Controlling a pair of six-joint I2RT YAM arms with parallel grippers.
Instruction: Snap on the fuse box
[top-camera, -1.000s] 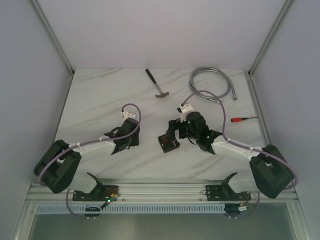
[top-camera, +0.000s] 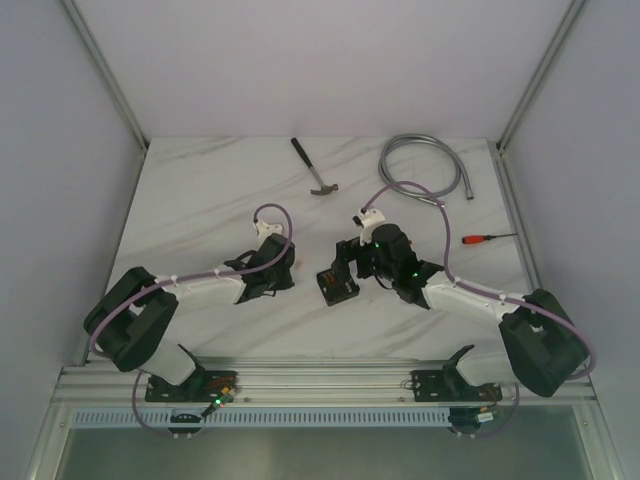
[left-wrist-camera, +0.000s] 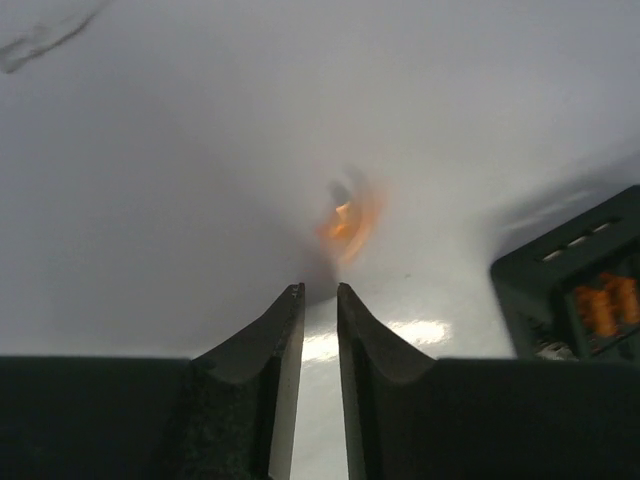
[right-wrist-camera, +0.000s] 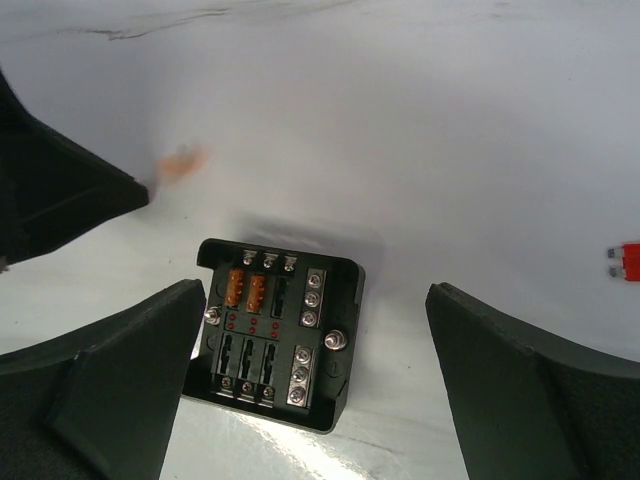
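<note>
The black fuse box (top-camera: 338, 285) lies open-topped on the table between the grippers, showing orange fuses, red dots and metal terminals in the right wrist view (right-wrist-camera: 275, 330). My left gripper is shut just left of the box, its fingertips close together at a small blurred orange object (left-wrist-camera: 350, 220); whether anything sits between them is unclear. My right gripper stands open above the fuse box, nothing between its fingers.
A hammer (top-camera: 323, 188) and a coiled grey hose (top-camera: 420, 138) lie at the back, a red screwdriver (top-camera: 475, 239) at the right. A small red part (right-wrist-camera: 628, 262) lies right of the box. The back left of the table is clear.
The left arm has moved right, towards the fuse box. The right arm has not visibly moved.
</note>
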